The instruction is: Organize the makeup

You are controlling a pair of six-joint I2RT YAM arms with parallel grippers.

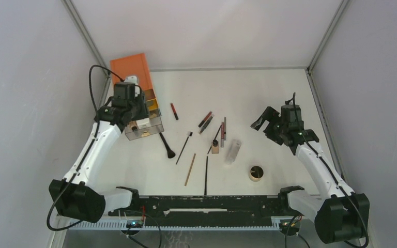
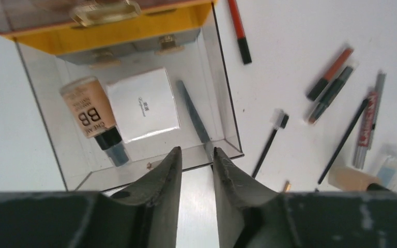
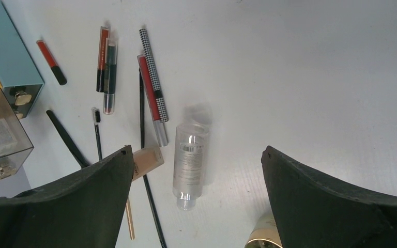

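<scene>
My left gripper hangs over the front of the clear drawer (image 2: 46, 113), its fingers a little apart, with nothing visible between them. Inside the drawer lie a BB cream tube (image 2: 86, 109) and a white box (image 2: 142, 103). On the table are red-and-black pencils (image 2: 238, 28), a black brush (image 1: 168, 150), a spoolie (image 3: 98, 134), slim pens (image 3: 152, 72), a foundation bottle (image 1: 215, 148), a clear bottle (image 3: 188, 160) and a round jar (image 1: 256, 173). My right gripper (image 1: 260, 120) stands open over the table at the right, empty.
An orange lid (image 1: 129, 67) with coloured tiers stands at the back left, behind the drawer. The back middle and right of the table are clear. Walls bound the sides and back.
</scene>
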